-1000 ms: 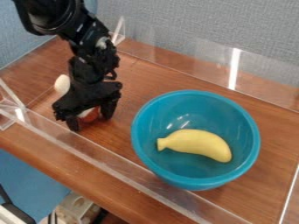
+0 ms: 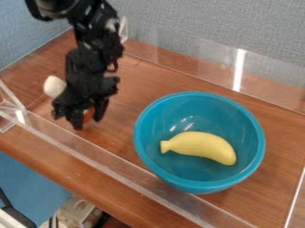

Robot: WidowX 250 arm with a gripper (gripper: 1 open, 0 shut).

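Observation:
My black gripper point(image 2: 81, 114) hangs low over the wooden table at the left, shut on a small reddish-orange object that is mostly hidden by the fingers. Just behind it, to the left, a pale whitish part of the held object point(image 2: 53, 86) sticks out. A blue bowl point(image 2: 201, 109) stands to the right of the gripper, holding a yellow banana point(image 2: 202, 147).
Clear plastic walls point(image 2: 237, 71) run along the back and front of the wooden table point(image 2: 143, 76). Free table surface lies behind the bowl. Grey padded walls stand beyond, and blue floor shows at the lower left.
My gripper has risen slightly and shifted a little left, with the reddish object in it. The bowl and banana have not moved.

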